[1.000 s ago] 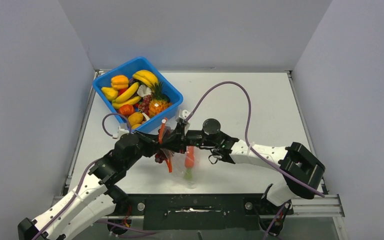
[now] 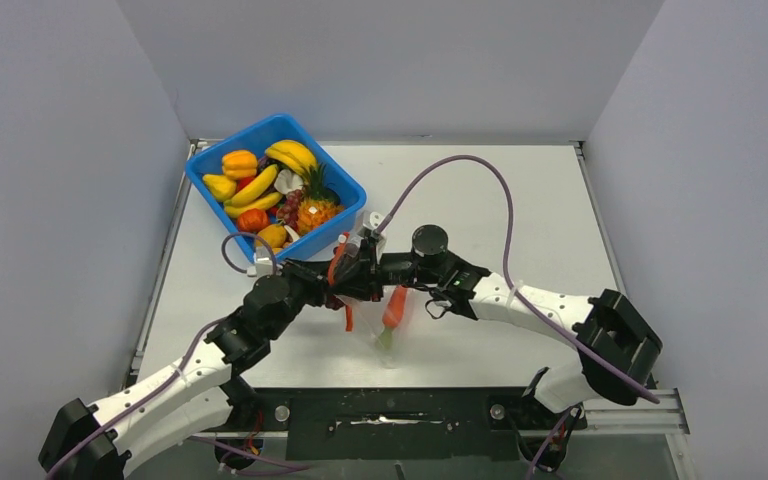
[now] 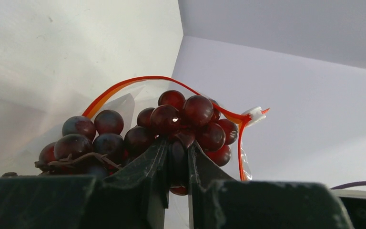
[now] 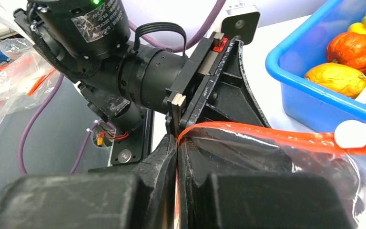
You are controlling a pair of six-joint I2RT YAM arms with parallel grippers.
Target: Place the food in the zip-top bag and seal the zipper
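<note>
A bunch of dark red grapes (image 3: 198, 110) has my left gripper shut on it. Around the grapes runs the orange-red rim of the clear zip bag (image 3: 143, 78), its white slider (image 3: 253, 116) at one corner; part of the bunch appears to be within the mouth. Seen from the right wrist, my right gripper is shut on the bag's orange rim (image 4: 267, 132), which passes between its fingertips. From above, an orange carrot with a green end (image 2: 394, 308) shows inside the bag. The arms hide most of the mouth in the top view.
The blue bin (image 2: 352, 222), full of toy fruit and vegetables, stands at the back left, close to both grippers. Both arms meet near its front corner. The white table (image 2: 520, 210) is clear on the right.
My left gripper has moved right, toward the right gripper, carrying the grapes further into the bag's mouth area. The bag and carrot have shifted slightly to the right.
</note>
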